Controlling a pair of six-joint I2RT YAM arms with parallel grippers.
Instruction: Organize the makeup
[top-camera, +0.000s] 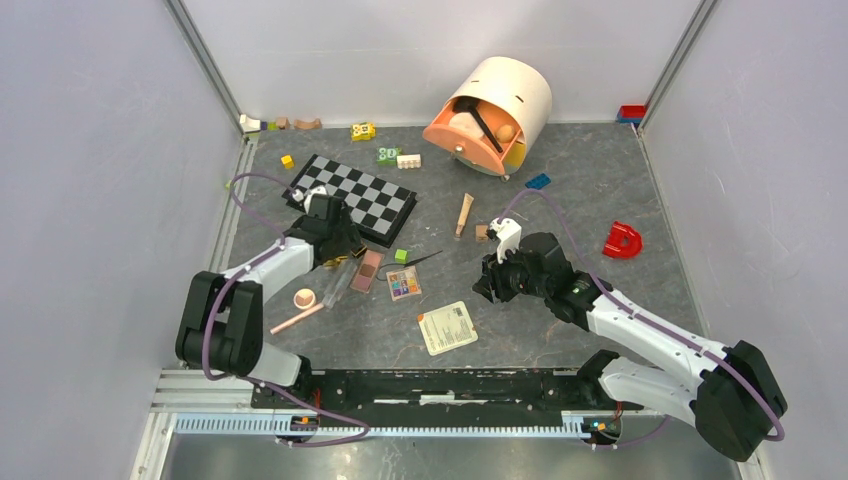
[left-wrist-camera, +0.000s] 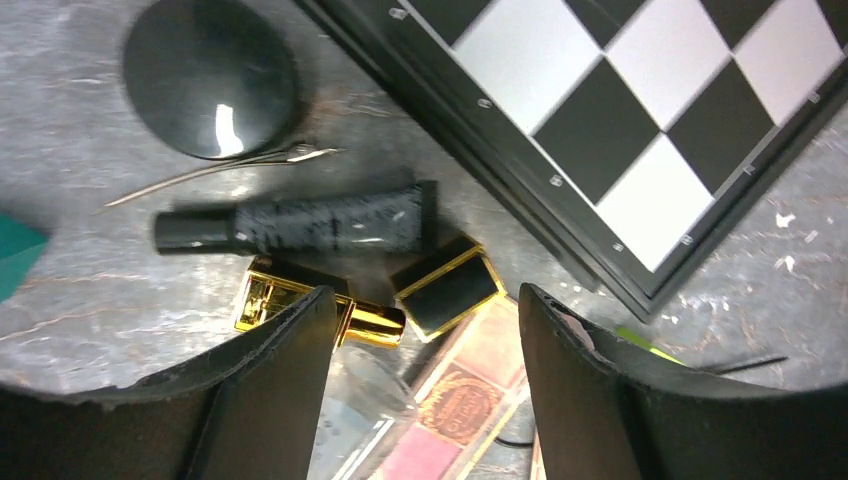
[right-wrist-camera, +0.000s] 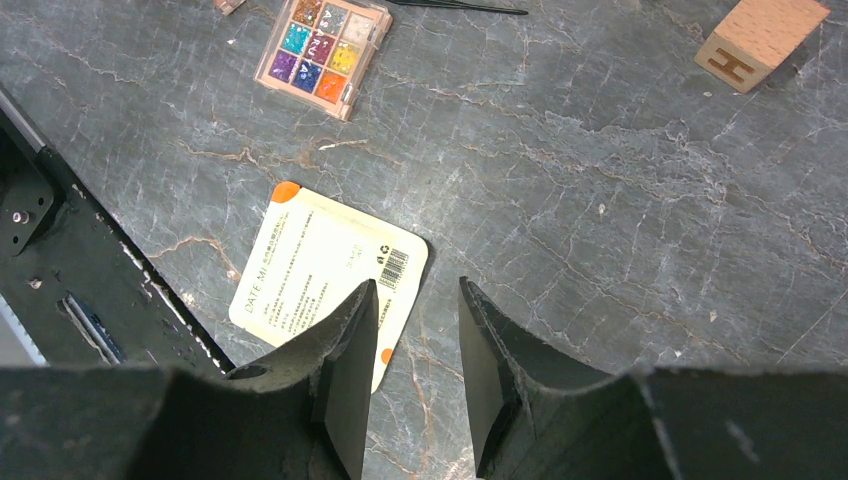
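Note:
My left gripper is open above a cluster of makeup. Between and just beyond its fingers lie a small black box with gold edges (left-wrist-camera: 450, 290) and a gold tube (left-wrist-camera: 375, 325). A black tube (left-wrist-camera: 330, 222) and a round black compact (left-wrist-camera: 212, 75) are farther out. Below them is a pink palette (left-wrist-camera: 460, 405), beside a clear case (left-wrist-camera: 355, 410). My right gripper stands part open over bare table, nothing between its fingers. The colourful eyeshadow palette (right-wrist-camera: 322, 50) and a cream card (right-wrist-camera: 320, 270) lie near it. An orange-and-cream container (top-camera: 515, 105) holds a black-handled item.
A checkered board (top-camera: 362, 195) borders the left cluster. Blocks, a wooden cube (top-camera: 482, 232) and a red piece (top-camera: 622, 240) are scattered around. A tan tube (top-camera: 464, 213) lies below the container. Open table surrounds the right arm.

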